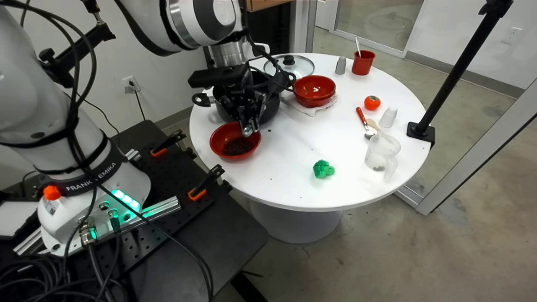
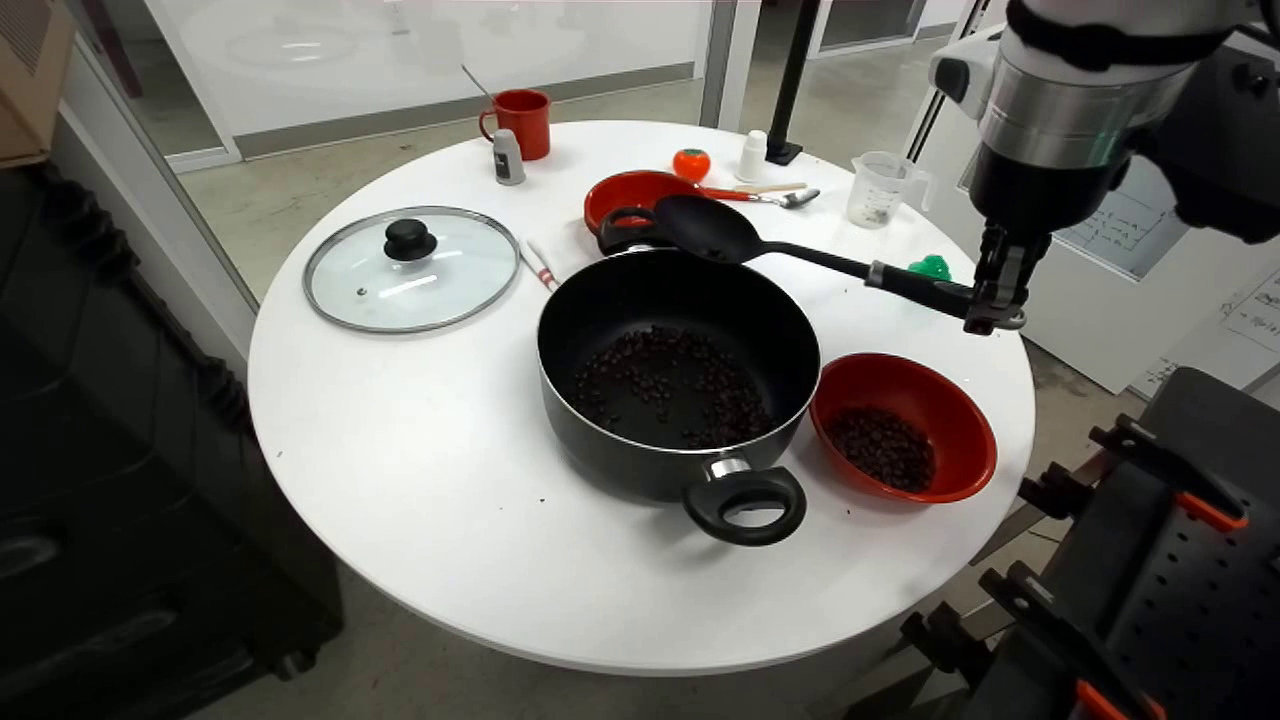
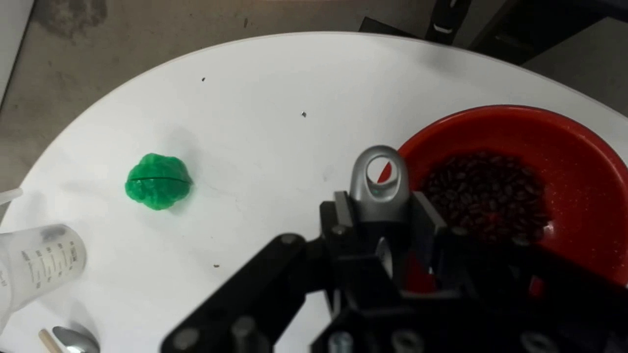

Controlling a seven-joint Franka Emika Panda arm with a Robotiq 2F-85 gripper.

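My gripper (image 2: 998,294) is shut on the handle end of a black ladle (image 2: 708,228). In exterior view 2 the ladle reaches left, its bowl appearing over the far rim of the black pot (image 2: 624,462). Dark beans (image 2: 654,378) are scattered over the pot's bottom. A red bowl (image 2: 974,462) stands right beside the pot, with a heap of dark beans (image 2: 882,446) in it. The wrist view has the handle's grey looped end (image 3: 381,206) between my fingers, beside and above this bowl. Whether the ladle's bowl contains anything cannot be made out.
A glass lid (image 2: 360,282) lies left of the pot. Farther back are another red bowl (image 1: 314,90), a tomato (image 1: 372,102) and a red mug (image 1: 363,63). Green broccoli (image 1: 323,169) and a clear measuring cup (image 1: 381,151) stand apart across open tabletop.
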